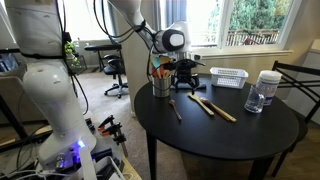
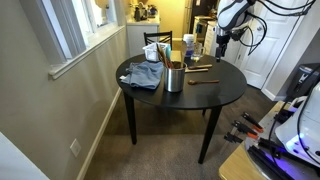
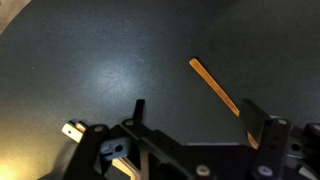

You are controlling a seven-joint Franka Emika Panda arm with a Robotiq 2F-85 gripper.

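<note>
My gripper hangs above the far part of the dark round table, to the right of a metal canister full of utensils. In the wrist view its two fingers are spread wide, and nothing shows between them. A thin brown wooden utensil lies on the tabletop below, running toward the right finger. Pale wooden pieces lie at the lower left of that view, partly hidden by the gripper. In the first exterior view a reddish spoon and long tan utensils rest on the table, apart from the canister.
A white basket and a crumpled grey-blue cloth sit near the table's edge. Clear bottles stand by the chair side. The near part of the tabletop is bare.
</note>
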